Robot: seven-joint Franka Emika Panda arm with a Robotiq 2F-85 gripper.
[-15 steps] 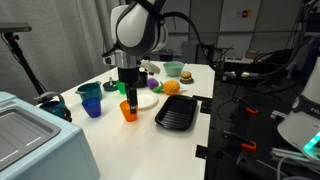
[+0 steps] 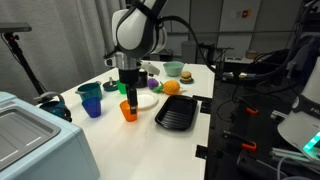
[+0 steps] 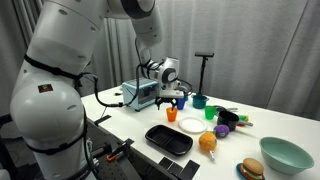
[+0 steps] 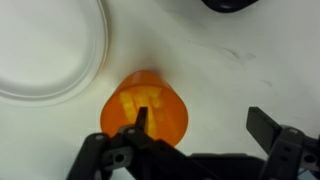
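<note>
My gripper is open, with its two dark fingers set wide apart and nothing held between them. An orange cup with something yellow inside shows below in the wrist view, partly covered by the left finger. It lies nearer that finger than the right finger. From outside, the orange cup stands upright on the white table just under the gripper; exterior view 2 likewise shows the orange cup below the arm. Whether a finger touches the rim, I cannot tell.
Close to the cup are a white plate and a black tray. A blue cup and a light blue box-like appliance stand on the other side. Farther along are an orange rounded object, a burger and a green bowl.
The arm has shifted only very slightly around the cup. The cup and the other objects stay where they were.
</note>
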